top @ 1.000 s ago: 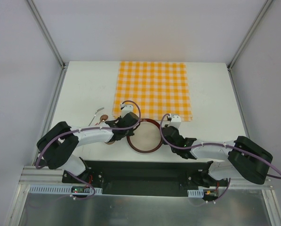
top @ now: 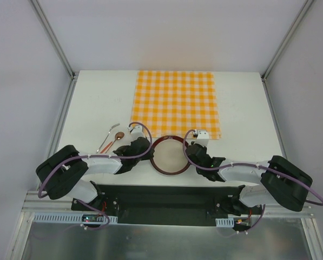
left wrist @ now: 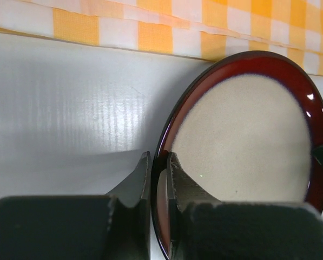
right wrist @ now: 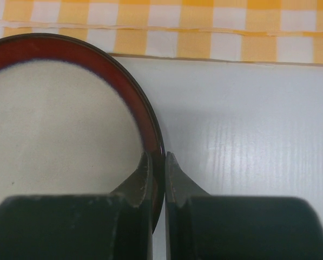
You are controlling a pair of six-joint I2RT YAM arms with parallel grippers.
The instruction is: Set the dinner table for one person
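Note:
A plate with dark red rim [top: 170,172] and cream centre lies at the front middle of the table, just below an orange checked cloth [top: 175,102]. My left gripper is at the plate's left rim, its fingers close around that rim, part open or nearly so. My right gripper is shut on the plate's right rim, which shows between its fingertips. At the left lie a silver utensil [top: 107,136], an orange utensil [top: 106,146] and a copper-coloured spoon [top: 119,136].
The white table [top: 245,108] is clear at the right and at the back left. Walls surround the table on the sides and back.
My left gripper has moved left and a little toward the front, to the plate's left rim. The plate has shifted slightly to the right. The right arm has barely moved.

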